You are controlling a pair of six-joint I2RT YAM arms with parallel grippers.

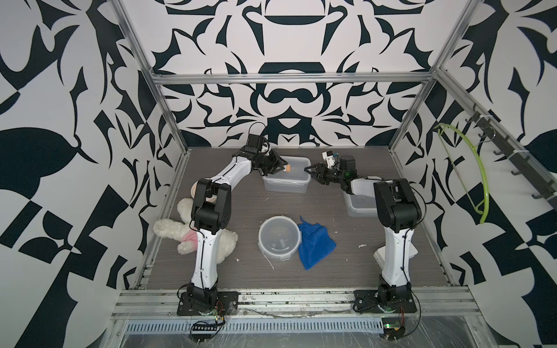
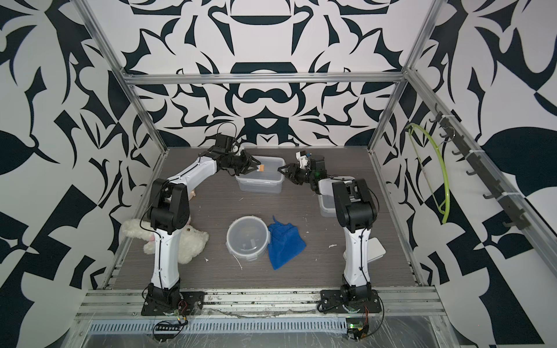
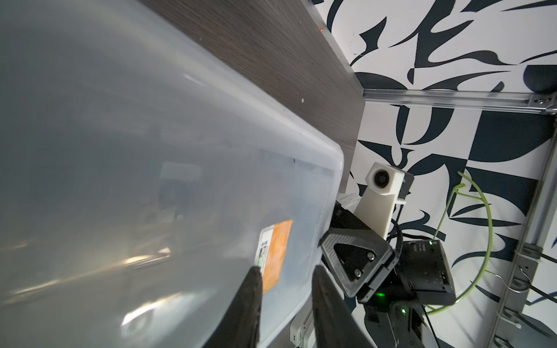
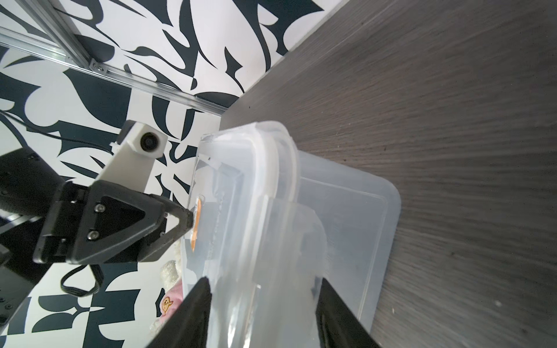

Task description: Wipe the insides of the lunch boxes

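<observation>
A clear lidded lunch box [image 1: 290, 182] with an orange label stands at the back middle. My left gripper [image 1: 277, 165] is at its upper left, seemingly shut on the lid edge, though the contact is partly hidden. My right gripper [image 1: 312, 170] is at its right end, fingertips part open at the rim in the right wrist view. A second box [image 1: 359, 208] stands at the right, partly under my right arm. A round tub [image 1: 279, 237] and a blue cloth [image 1: 316, 246] lie at the front middle.
A white plush toy [image 2: 191, 246] lies at the left front. A pale flat object [image 2: 374, 249] is at the front right, beside the right arm's base. The wooden table is clear between the rear box and the round tub.
</observation>
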